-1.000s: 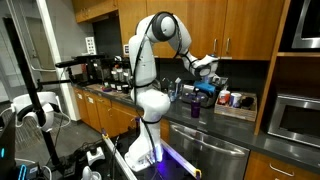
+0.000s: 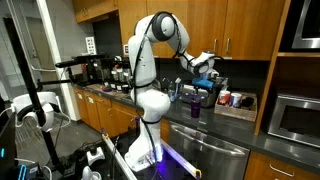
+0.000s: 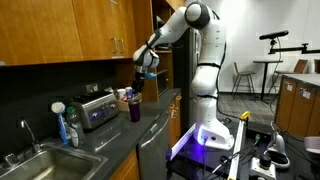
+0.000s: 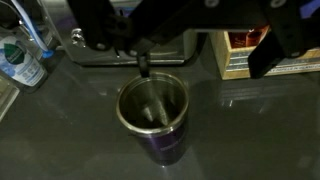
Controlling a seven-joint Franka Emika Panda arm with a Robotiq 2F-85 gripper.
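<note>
A dark purple tumbler (image 4: 160,118) with an open top and shiny metal rim stands upright on the counter. My gripper is open, its two dark fingers wide apart with nothing between them. In the wrist view one finger (image 4: 145,62) points at the far side of the tumbler's rim; whether it touches cannot be told. The second exterior view has the tumbler (image 3: 135,111) below the gripper (image 3: 137,90). From the first exterior view, the tumbler (image 2: 196,108) likewise sits under the gripper (image 2: 202,87).
A metal toaster (image 3: 96,108) stands behind the tumbler against the wall. A wooden crate (image 2: 240,104) holding several items is to its right in the first exterior view. Bottles (image 3: 73,124) and a sink (image 3: 55,163) lie further along. The counter (image 2: 225,124) in front is clear.
The wrist has shifted slightly and its tilt looks different, with the gripper still over the tumbler. The tumbler has not visibly moved.
</note>
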